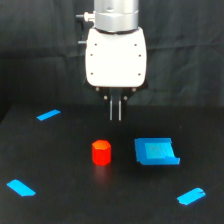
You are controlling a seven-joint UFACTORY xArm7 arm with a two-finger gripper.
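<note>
High over the table hangs my gripper [116, 118], under its white hand. Its two thin fingers stand apart, and nothing shows between them, so it is open. A red block [101, 152] with an angular outline sits on the dark table, below and a little left of the fingers. Right of the block lies a blue tray [175, 161] with a lighter blue inside, and it looks empty. The fingers touch neither of them.
Flat blue strips lie on the dark table: one at the back left [48, 115], one at the front left [20, 188] and one at the front right [191, 196]. The table around the red block is bare.
</note>
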